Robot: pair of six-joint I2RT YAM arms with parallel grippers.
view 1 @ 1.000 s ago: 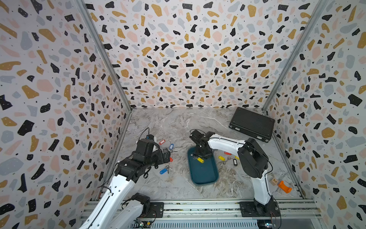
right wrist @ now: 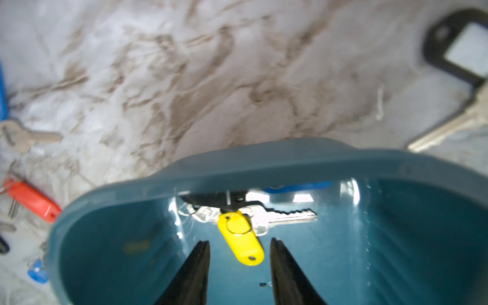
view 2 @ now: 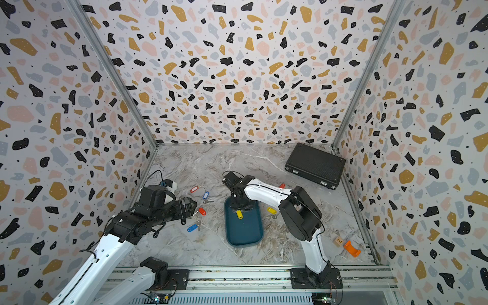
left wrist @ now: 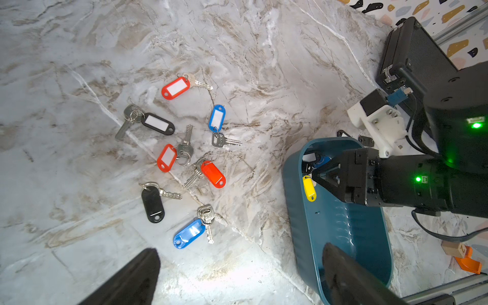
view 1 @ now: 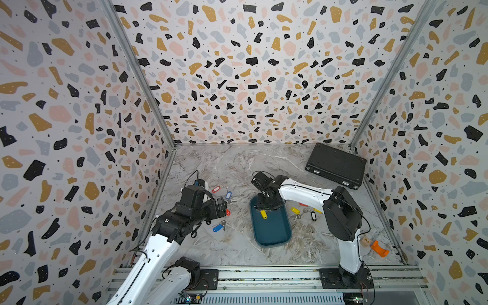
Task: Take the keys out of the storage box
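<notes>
The teal storage box [left wrist: 300,228] stands mid-table. In the right wrist view a yellow-tagged key [right wrist: 243,243] lies near its far wall. A black tag [right wrist: 208,199], a metal key [right wrist: 289,217] and a blue tag [right wrist: 300,188] lie partly hidden behind the rim. My right gripper is open above the box, the yellow tag showing between its fingertips with a gap on both sides. Over the left of the table my left gripper hangs open and empty, seen blurred at the bottom of its own view.
Several tagged keys lie loose left of the box, among them a blue one [left wrist: 189,233] and a black one [left wrist: 152,204]. More lie at its right, including a yellow one [view 1: 295,210]. A black case [view 1: 335,165] sits back right; the back middle is bare.
The yellow tag in the box has turned and shifted slightly left over the last second. The right gripper has moved only slightly; the left arm is still.
</notes>
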